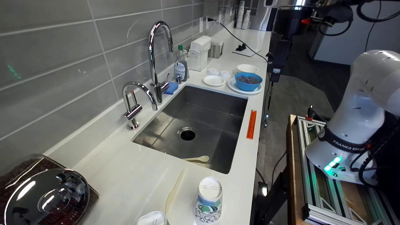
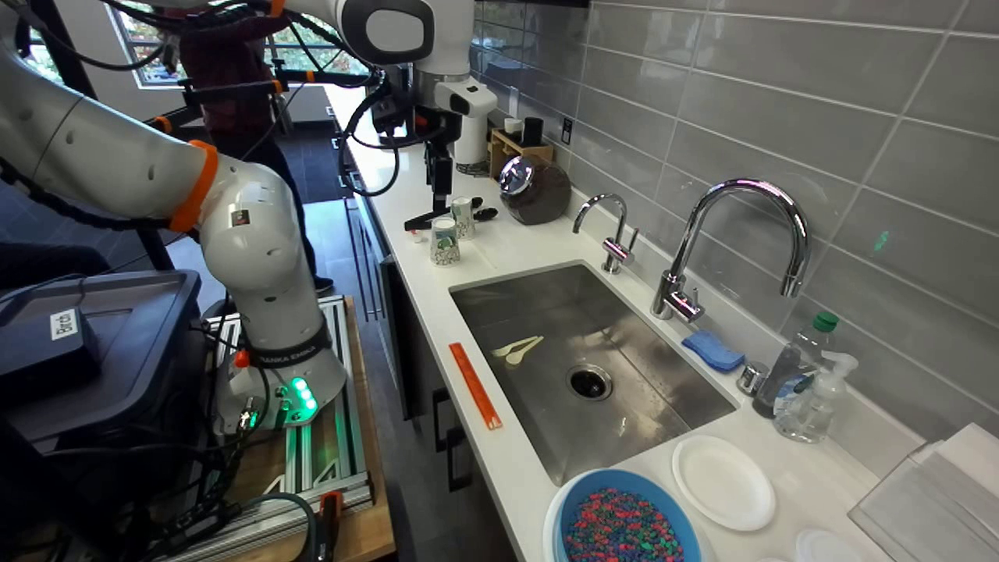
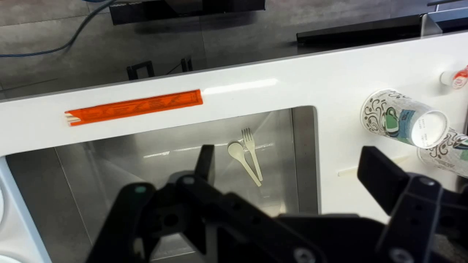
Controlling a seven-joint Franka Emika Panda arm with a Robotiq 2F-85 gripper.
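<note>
My gripper is open in the wrist view, its two black fingers wide apart with nothing between them. Inside the steel sink lie a pale spoon (image 3: 237, 151) and a pale fork (image 3: 248, 141), side by side below the gap. A pale knife (image 3: 351, 171) rests on the counter, partly hidden behind one finger. Two patterned paper cups stand upside down near it; the nearer cup (image 2: 445, 243) is close below my arm's end in exterior view 2. An orange chopstick packet (image 3: 136, 107) lies along the counter's front edge.
A blue bowl (image 1: 248, 82) of colourful pieces sits on a plate past the sink, near a white plate (image 1: 214, 80). Two chrome taps rise behind the sink, the taller tap (image 1: 152, 56) arching over it. A lidded jar (image 2: 535, 192) stands by the wall.
</note>
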